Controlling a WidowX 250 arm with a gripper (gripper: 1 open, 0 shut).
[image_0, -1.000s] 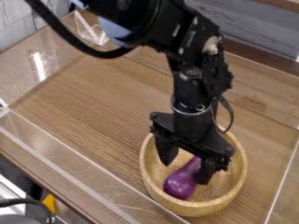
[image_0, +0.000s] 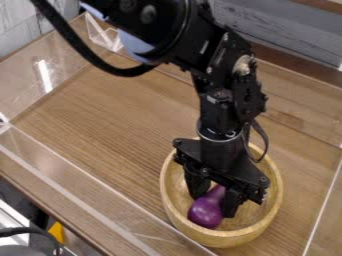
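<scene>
The black gripper (image_0: 214, 191) reaches down from the top of the view into a tan round bowl (image_0: 225, 235) at the lower right. A purple object (image_0: 206, 212), shaped like an eggplant, lies in the bowl directly under and between the fingers, which partly cover its upper end. The fingers are partly apart around it; whether they grip it is hard to see.
A wooden table (image_0: 94, 130) fills most of the view, clear to the left of the bowl. A clear edge strip runs along the lower left, with dark cables beyond it at the bottom-left corner. A pale wall stands at the top.
The gripper's fingers have come lower and closer together around the purple object, covering more of its upper part.
</scene>
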